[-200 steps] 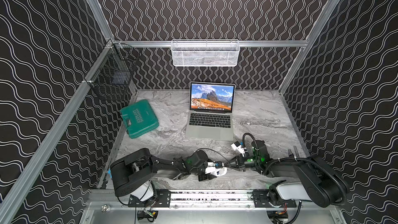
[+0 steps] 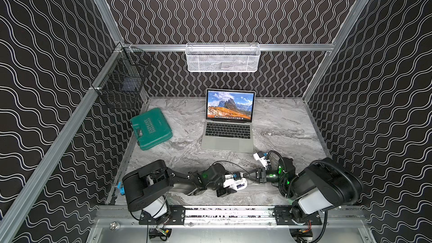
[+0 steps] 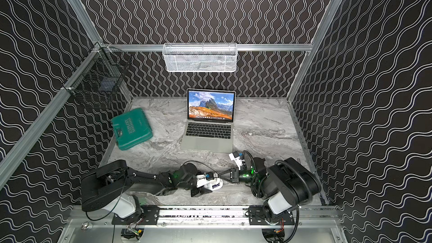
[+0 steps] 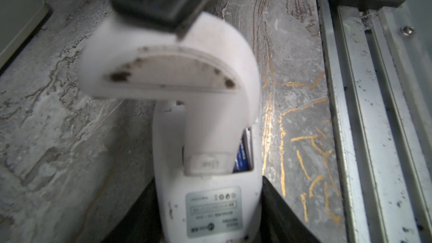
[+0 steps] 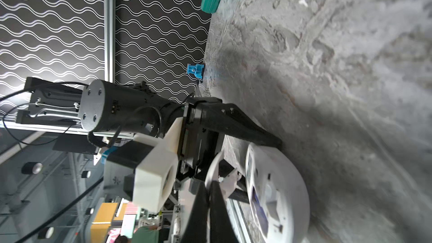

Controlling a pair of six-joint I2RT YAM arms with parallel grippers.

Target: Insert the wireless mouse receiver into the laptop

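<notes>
The white mouse is underside up in the left wrist view, with my left gripper shut on its sides. Its compartment is open and shows a blue battery. Above it, the white curved cover is off the body, its edge at the black tips of my right gripper. In the right wrist view those fingers are shut on the cover's thin edge, beside the mouse. The receiver cannot be made out. The silver laptop stands open behind both arms.
A green case lies left of the laptop. A white mesh basket hangs on the back rail, and a black wire basket at the left. Table to the laptop's right is clear. A metal rail borders the front.
My right arm has shifted, its upper part swinging left and its wrist moving slightly right. The cover now stands apart from the mouse; the left arm shows only a small shift.
</notes>
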